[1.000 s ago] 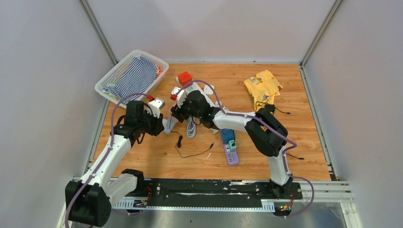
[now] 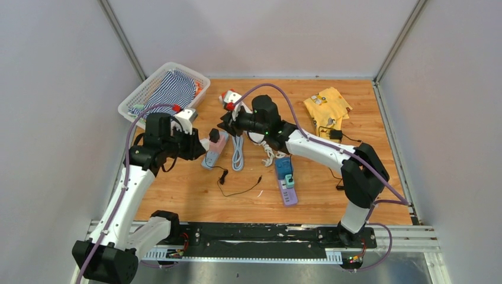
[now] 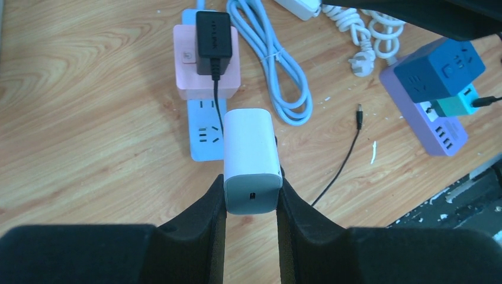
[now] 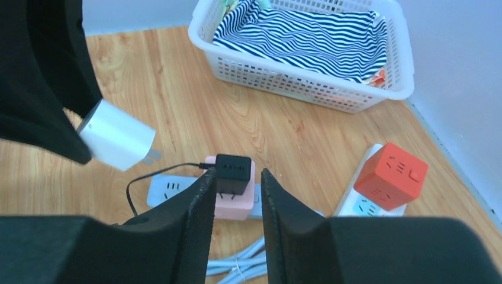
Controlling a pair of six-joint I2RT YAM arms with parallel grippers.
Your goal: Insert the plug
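Observation:
A white block-shaped plug is gripped by my left gripper, a finger on either side. Its metal prongs show in the right wrist view, free in the air. Below lies a pale blue power strip carrying a pink block, on which a black plug with a cord sits. One strip end with socket holes is bare. My right gripper stands with its fingers apart. The black plug appears beyond its fingertips, with a gap shown by the left wrist view.
A coiled blue cable lies beside the strip. A purple strip holds a blue block and a green plug. A red cube sits on a white strip. A white basket with striped cloth stands at the back left; a yellow cloth lies right.
My right gripper has moved back and to the right, away from the black plug, which now shows uncovered on the pink block. The left gripper has moved up, the white plug still in it.

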